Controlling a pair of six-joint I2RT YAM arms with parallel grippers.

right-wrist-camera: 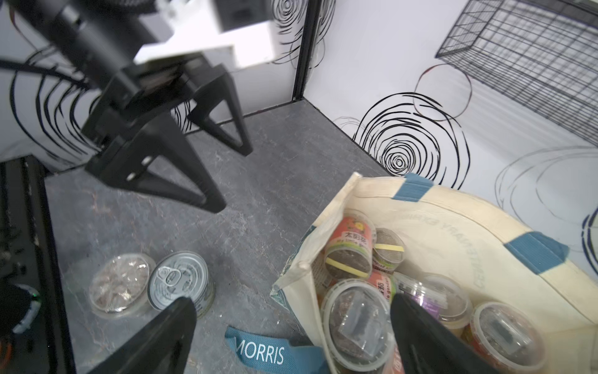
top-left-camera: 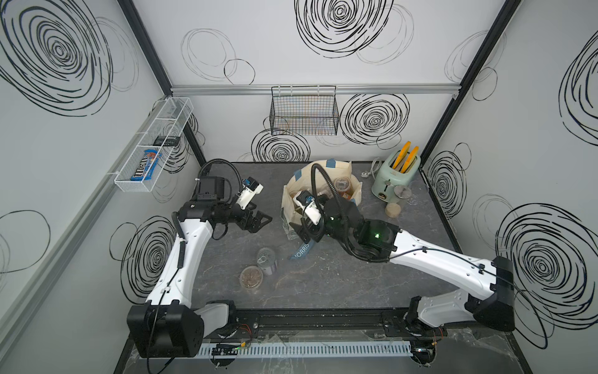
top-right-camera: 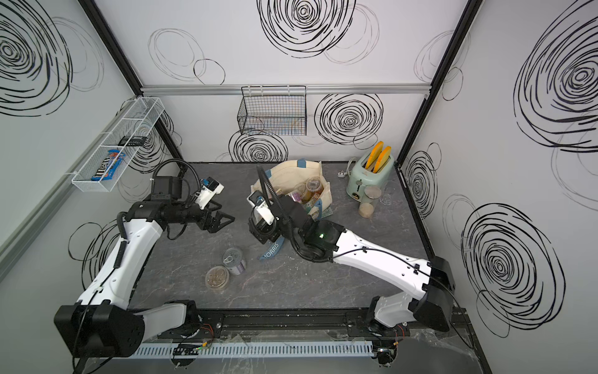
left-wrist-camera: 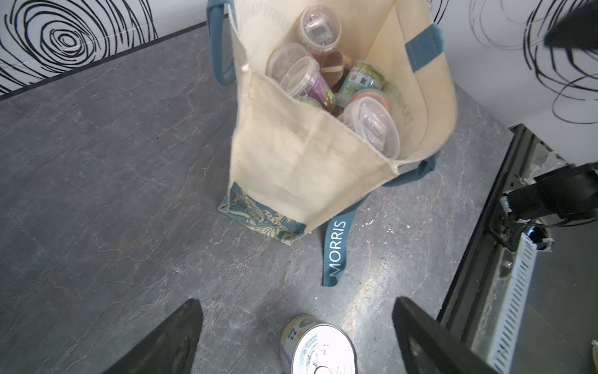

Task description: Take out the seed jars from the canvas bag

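Observation:
A cream canvas bag [left-wrist-camera: 292, 168] with blue straps stands at the table's middle back, full of several clear-lidded seed jars [right-wrist-camera: 355, 324]. My right gripper [top-right-camera: 264, 230] hangs over the bag's front left side, open, its fingers either side of a jar near the bag's front edge in the right wrist view, nothing held. My left gripper [top-left-camera: 260, 221] stands open in the air left of the bag, empty. On the table in front, left of the bag's strap, are a can with a ring pull [right-wrist-camera: 177, 280] and a flat clear-lidded container [right-wrist-camera: 118, 280].
A mint toaster [top-left-camera: 392, 184] with yellow items in its slots stands back right, with a glass jar [top-right-camera: 367, 202] beside it. Wire baskets [top-left-camera: 304, 109] hang on the back and left walls. The table's back left is clear.

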